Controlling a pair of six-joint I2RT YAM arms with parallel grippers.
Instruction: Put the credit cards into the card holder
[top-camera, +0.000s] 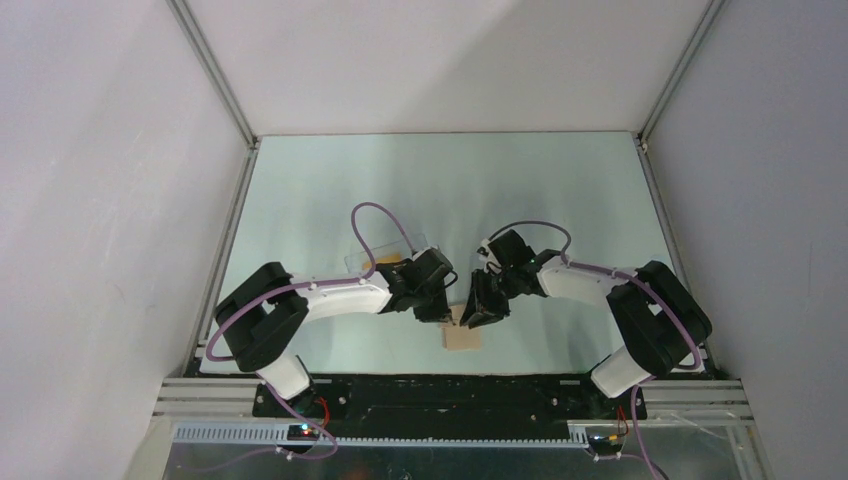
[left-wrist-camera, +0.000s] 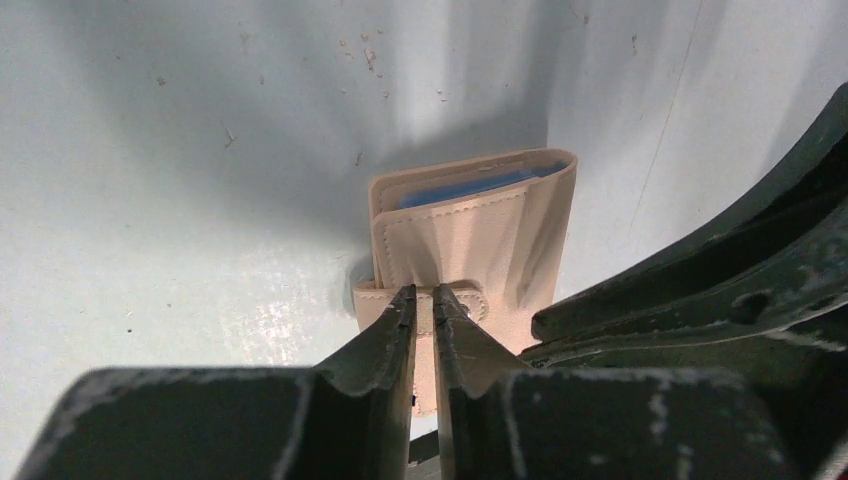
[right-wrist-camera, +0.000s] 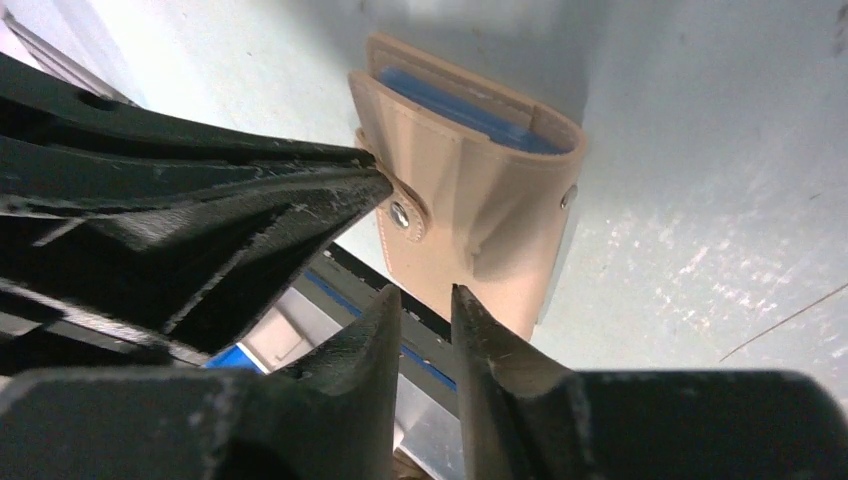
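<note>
A beige leather card holder (left-wrist-camera: 500, 260) with a snap strap lies on the white table at front centre, a blue card (right-wrist-camera: 450, 105) showing inside its top slot. My left gripper is at the holder's strap, its tips close together over it; the top view (top-camera: 438, 318) shows it at the holder's upper left. My right gripper hangs over the holder, seen (top-camera: 474, 318) in the top view beside the left one; how wide its tips are apart is hard to judge.
A clear tray with yellow contents (top-camera: 358, 258) sits behind the left arm. The back and sides of the table (top-camera: 570, 180) are clear. The two grippers are very close to each other over the holder.
</note>
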